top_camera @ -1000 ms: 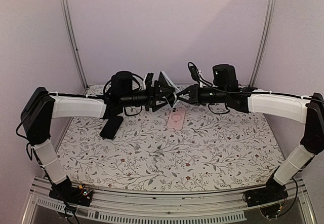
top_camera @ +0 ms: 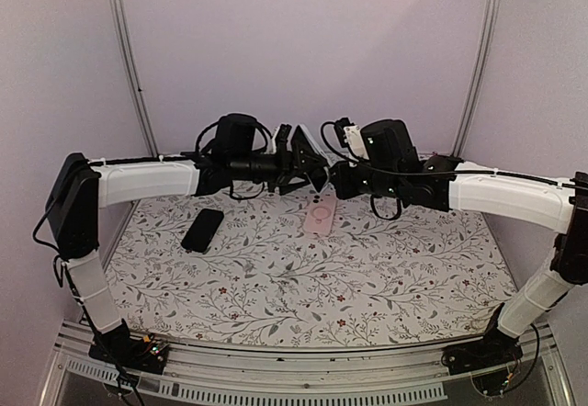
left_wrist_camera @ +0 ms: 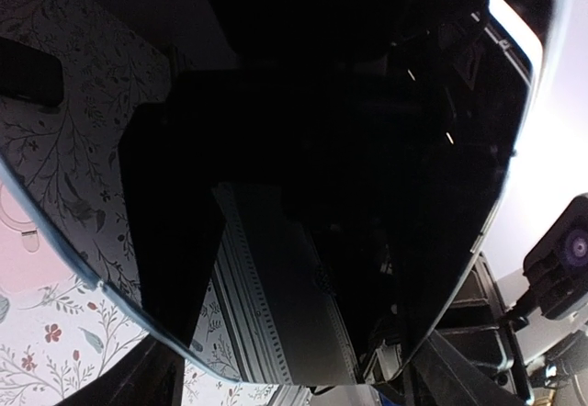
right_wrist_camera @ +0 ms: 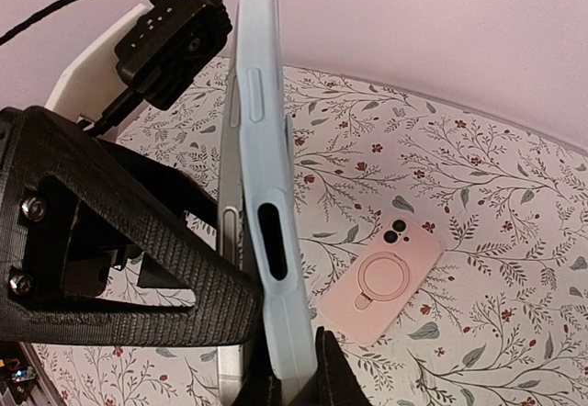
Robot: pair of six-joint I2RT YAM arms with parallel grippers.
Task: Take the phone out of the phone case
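The phone and its light blue case [right_wrist_camera: 276,186] are held up between the two arms, tilted. In the right wrist view the phone's grey side [right_wrist_camera: 230,167] shows beside the case edge; how far apart they are I cannot tell. The dark, mirror-like screen [left_wrist_camera: 55,158] fills most of the left wrist view. My right gripper is shut low on the case. Open at the phone's other side is my left gripper [top_camera: 301,165]; one of its fingers [right_wrist_camera: 138,277] reaches the phone's edge, while its other finger is hidden.
Below the arms, a pink phone case [top_camera: 320,216] with a ring lies on the patterned table [top_camera: 303,305]. A black flat item [top_camera: 203,230] lies to the left. The front and right of the table are clear.
My right wrist has shifted a little left and turned. The left wrist has moved slightly right and toward the back, and the phone with its case has shifted slightly with it.
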